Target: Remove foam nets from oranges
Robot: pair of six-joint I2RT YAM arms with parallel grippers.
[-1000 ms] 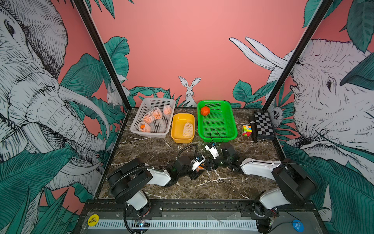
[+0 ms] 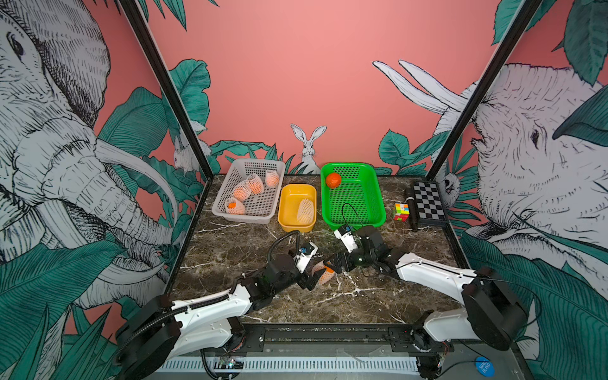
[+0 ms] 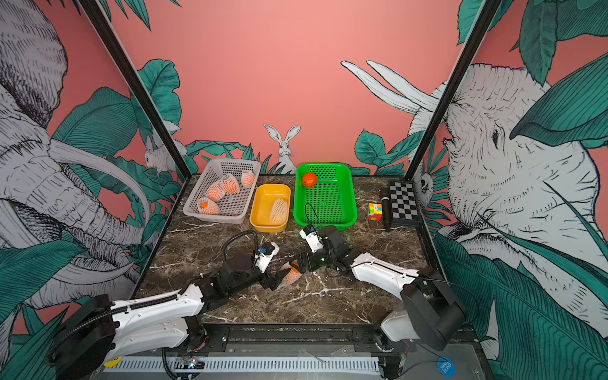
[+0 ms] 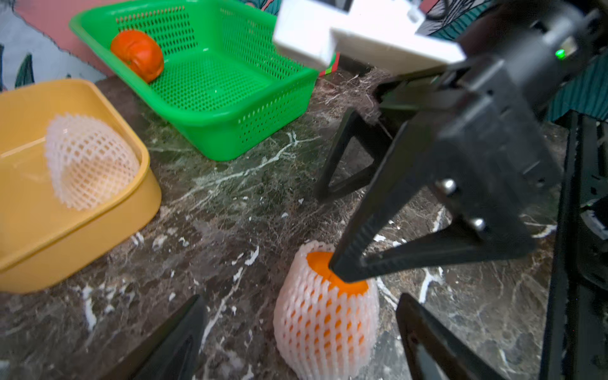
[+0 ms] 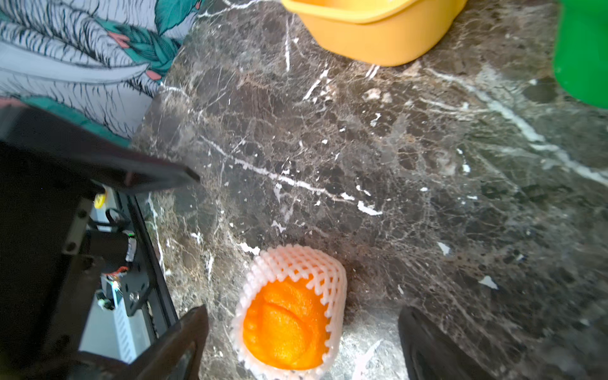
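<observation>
A netted orange (image 2: pixel 325 274) rests on the marble table between my two grippers. Its pale pink net covers the sides, while bare orange skin (image 5: pixel 285 323) shows through the opening at one end. My left gripper is open just left of the fruit, fingers apart and nothing clamped. From the right, my right gripper stands open over it, its fingers spread wide around empty space and the orange below; in the left wrist view one right finger (image 4: pixel 373 218) overlaps the net's opening, and contact is unclear.
Several netted oranges lie in the white basket (image 2: pixel 261 214). An empty net (image 2: pixel 305 211) sits in the yellow tub (image 2: pixel 288 221). The green basket (image 2: pixel 373 190) holds a bare orange (image 2: pixel 333 180). A toy cube (image 2: pixel 401 212) and chessboard (image 2: pixel 428 201) stand at the right.
My left gripper has drawn back to the left, uncovering more of the netted orange. The right gripper has shifted slightly up.
</observation>
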